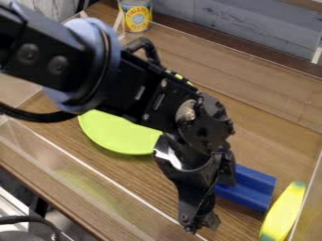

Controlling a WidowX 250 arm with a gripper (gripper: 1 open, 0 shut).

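My black gripper (201, 202) hangs low over the wooden tray floor, open, its fingers pointing down at the left end of a blue block (249, 188) that lies partly hidden behind it. A green plate (113, 132) sits behind the arm on the left. A yellow object (284, 210), banana-like, lies to the right of the blue block.
A can with a yellow label (136, 16) stands at the back left. The wooden floor (251, 94) at the back is otherwise clear. A clear wall edges the front, and the tray's side rises at the far right.
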